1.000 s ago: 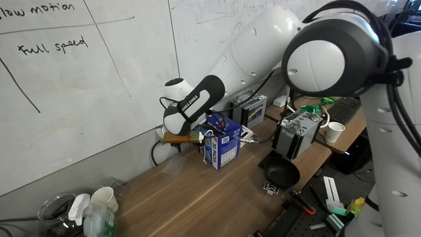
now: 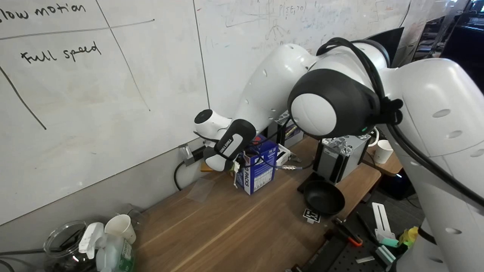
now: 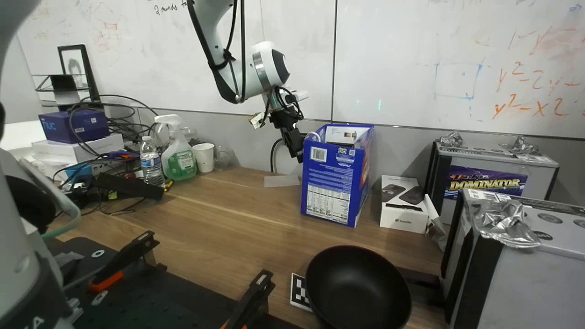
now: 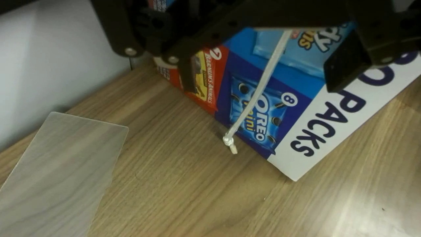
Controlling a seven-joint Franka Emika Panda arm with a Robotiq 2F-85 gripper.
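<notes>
A blue snack box (image 3: 329,189) with an open top stands upright on the wooden table, by the wall. Its printed face with small snack packets (image 4: 256,114) fills much of the wrist view. A white cord (image 4: 256,94) with a knotted end hangs in front of that face, in the image gap between my fingers. My gripper (image 3: 297,153) is at the left side of the box, fingers apart and angled down. In the wrist view its dark fingers (image 4: 347,65) overlap the upper part of the box. Whether they touch box or cord cannot be told.
A clear sheet (image 4: 67,166) lies flat left of the box. A black pan (image 3: 359,288), a white box (image 3: 403,208) and grey batteries (image 3: 526,274) stand to the right. A spray bottle (image 3: 178,151) and paper cup (image 3: 204,157) are far left. Mid-table is bare.
In exterior view 1, my hand has shifted slightly right and turned, hiding most of its amber-coloured part. The elbow has moved left and lower in the picture. The box has stayed put.
</notes>
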